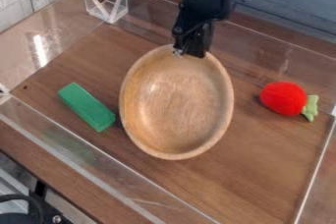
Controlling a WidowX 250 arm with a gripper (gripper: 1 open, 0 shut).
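My black gripper (pixel 192 43) hangs at the top centre, directly over the far rim of a round wooden bowl (pixel 175 105), which is tilted, with that rim raised off the wooden floor of the work area. Whether the fingertips still grasp that rim, and how far apart they are, is hard to tell.
A green block (pixel 86 105) lies left of the bowl, and a red plush vegetable with green leaves (pixel 284 98) lies to the right. Clear plastic walls edge the area, with a clear holder (pixel 105 7) at the back left. The front right floor is free.
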